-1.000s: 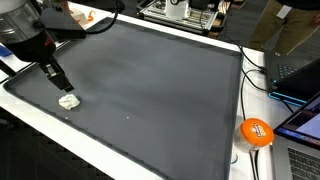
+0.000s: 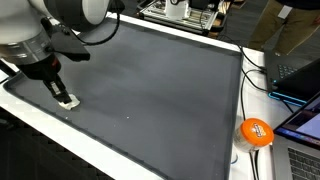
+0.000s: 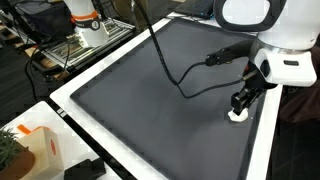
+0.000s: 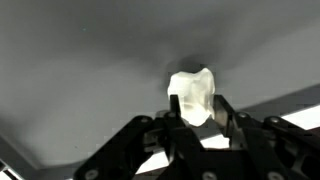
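Note:
A small white crumpled piece (image 2: 68,102), perhaps cloth or paper, lies on the dark grey mat (image 2: 150,110) near its edge. My gripper (image 2: 62,95) is low over it, pointing down. In the wrist view the white piece (image 4: 192,96) sits between the black fingertips of the gripper, one on each side, with a gap between them. Exterior view 2 shows the white piece (image 3: 238,114) under the gripper (image 3: 239,103). Whether both fingers touch it cannot be made out.
A white border (image 2: 110,157) runs along the mat's near edge. An orange-topped container (image 2: 254,133), cables and laptops (image 2: 292,80) stand to the right in exterior view 1. Most of the mat is bare.
The gripper has come down and toward the white piece, from above and behind it to right over it. The piece looks to be in the same place.

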